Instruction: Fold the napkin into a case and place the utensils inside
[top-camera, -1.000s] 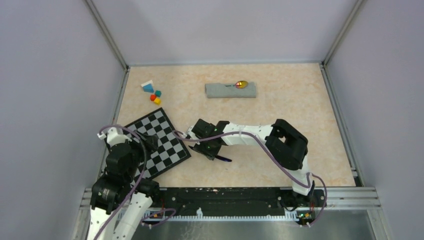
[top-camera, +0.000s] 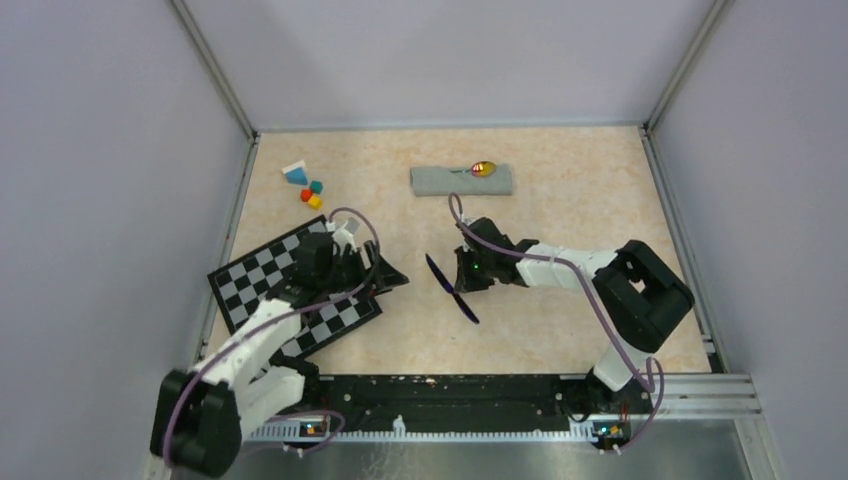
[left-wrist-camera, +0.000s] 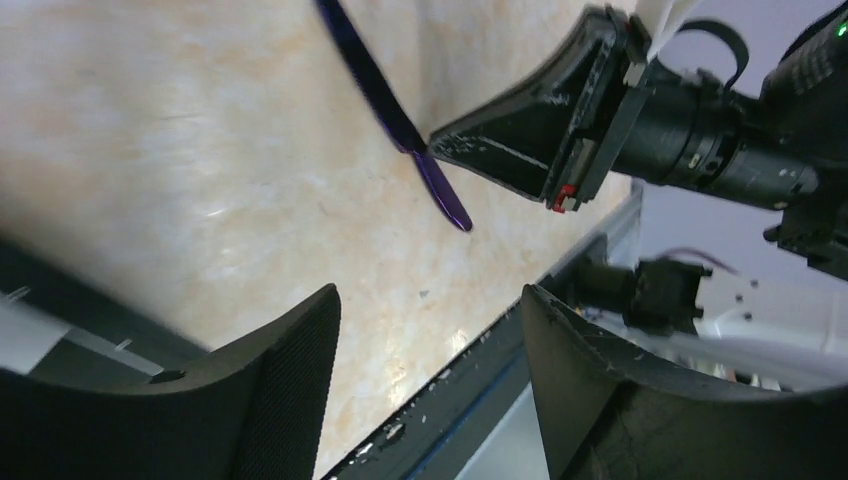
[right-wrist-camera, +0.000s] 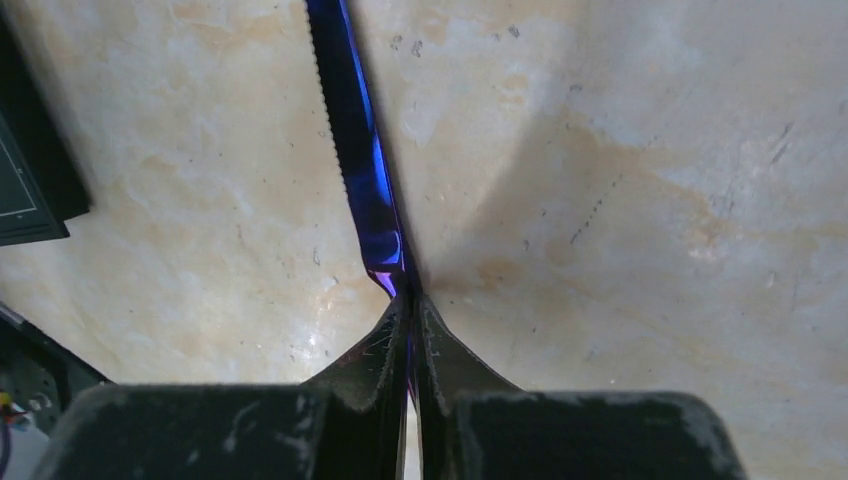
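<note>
A dark purple knife (top-camera: 439, 272) lies diagonally near the middle of the table. My right gripper is shut on the knife at the neck between blade and handle. In the left wrist view the knife (left-wrist-camera: 436, 185) sits at the right gripper's tip (left-wrist-camera: 432, 142). My left gripper is part open with nothing between its fingers, left of the knife and beside the checkerboard. At the back lies the grey folded napkin (top-camera: 430, 182), with a shiny gold-and-red spoon (top-camera: 484, 169) on it; the handle is mostly hidden.
The left arm passes over the black-and-white checkerboard (top-camera: 253, 284). Small coloured blocks (top-camera: 312, 195) and a blue-and-white piece (top-camera: 296, 174) stand at the back left. Bare table lies at the right and between knife and napkin.
My right gripper has moved right and slightly back, and the knife has shifted right and turned with it. The left arm has swung right across the board. Napkin and spoon have stayed put.
</note>
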